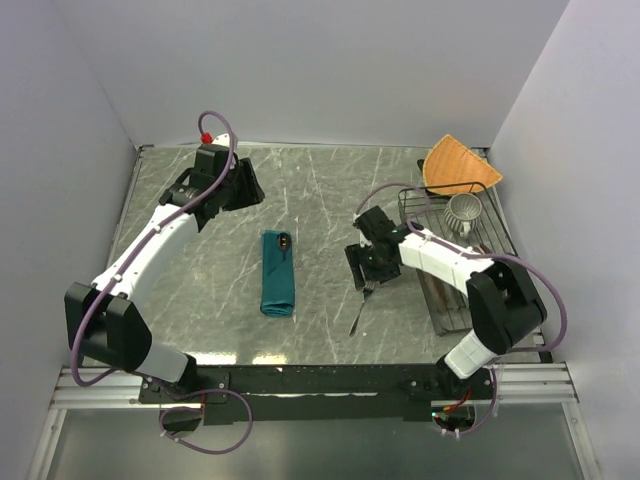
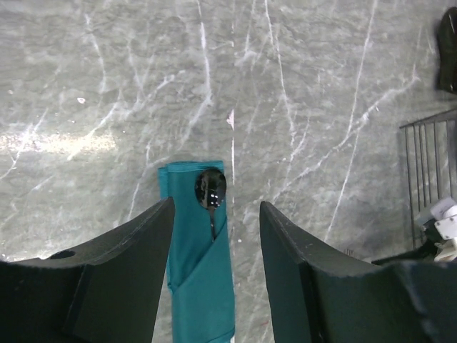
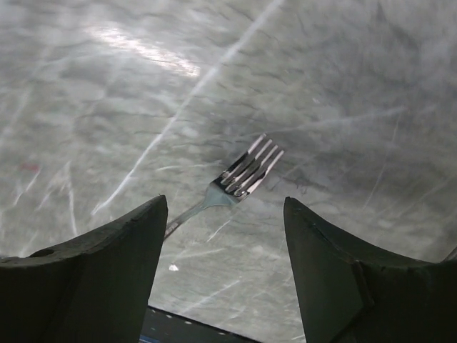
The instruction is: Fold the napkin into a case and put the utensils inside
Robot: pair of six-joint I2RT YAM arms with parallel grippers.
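A teal napkin (image 1: 278,285), folded into a narrow case, lies on the grey marbled table. Tucked into it is a dark spoon (image 2: 211,187), its bowl showing near the upper end and its handle running under the diagonal fold. My left gripper (image 1: 254,182) is open, raised above the table to the upper left of the napkin, with nothing held. Right of the napkin lies a silver fork (image 3: 237,177), tines up and handle toward the front edge. Over its tines my right gripper stands open, the fork's neck between its fingers in the right wrist view but not gripped.
A wire dish rack (image 1: 440,290) on the right holds a light mug (image 1: 462,212) and other items. Behind it is an orange object (image 1: 458,165). Table (image 1: 325,190) with the fork on it lies between napkin and rack.
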